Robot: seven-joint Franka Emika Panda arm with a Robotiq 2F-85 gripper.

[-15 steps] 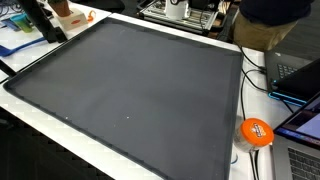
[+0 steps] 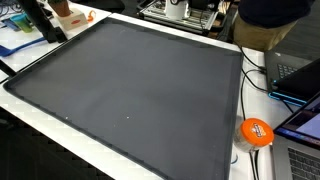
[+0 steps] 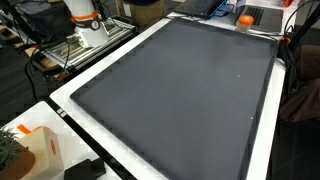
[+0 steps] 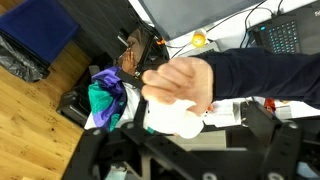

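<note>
My gripper shows only in the wrist view, its dark fingers (image 4: 118, 143) spread wide at the lower edge. A person's hand (image 4: 190, 80) reaches in from the right in a dark sleeve, in front of the space between the fingers. Something bright white (image 4: 175, 117) shows at the hand; glare hides what it is. Whether the hand touches the gripper I cannot tell. The grey tabletop mat (image 2: 130, 85) is bare. On the white margin beside it stands a small orange-lidded jar (image 2: 255, 133), also seen at the far edge in exterior view 2.
Laptops (image 2: 295, 80) and black cables line one side of the table. The robot's white base (image 3: 85, 28) stands beyond the mat's edge. A potted plant (image 3: 14, 150) and white-and-orange items are at a near corner. The mat itself is free room.
</note>
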